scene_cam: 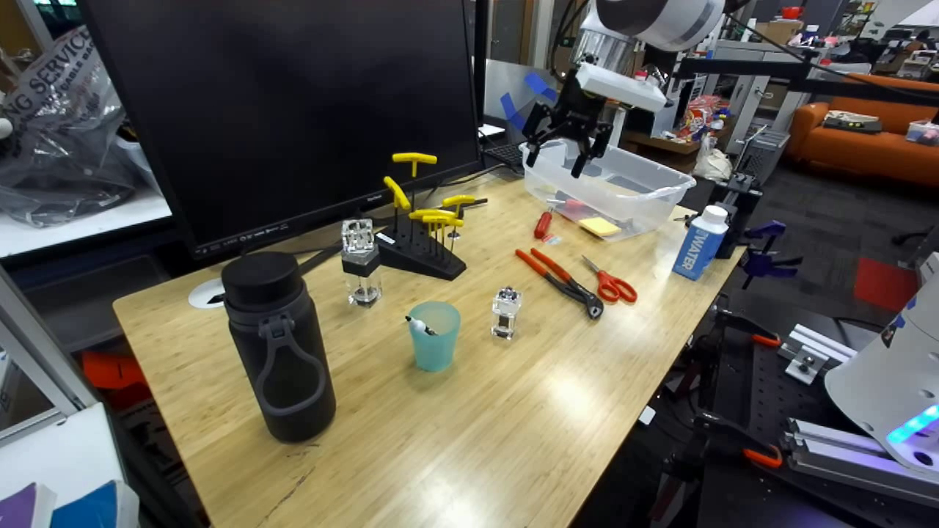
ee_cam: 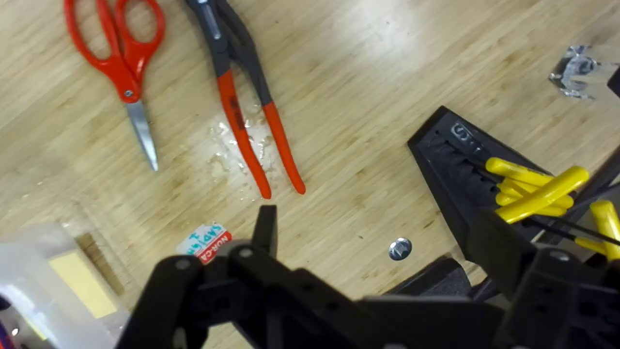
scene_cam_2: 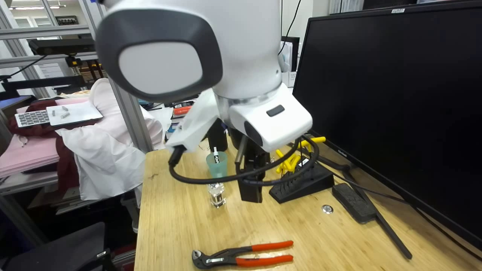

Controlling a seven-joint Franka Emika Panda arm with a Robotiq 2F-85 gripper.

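Observation:
My gripper (scene_cam: 556, 162) hangs over the far end of the table, beside the clear plastic bin (scene_cam: 656, 189). Its black fingers (ee_cam: 266, 228) stand wide apart in the wrist view, and bare wood, a small silver disc (ee_cam: 400, 249) and the edge of the black hex-key holder show below the gap. A red-handled screwdriver (scene_cam: 543, 225) lies in front of the bin; I cannot make it out in the wrist view. Pliers with red-orange handles (ee_cam: 235, 119) and red scissors (ee_cam: 125, 72) lie flat nearby. Yellow-handled hex keys (ee_cam: 540, 195) stand in a black holder (scene_cam: 414, 255).
A monitor (scene_cam: 290, 105) borders the back edge. A black bottle (scene_cam: 279, 352), teal cup (scene_cam: 435, 336) with a marker, two clear blocks (scene_cam: 505, 312) and a water carton (scene_cam: 701, 243) stand upright on the table. Its front middle is free.

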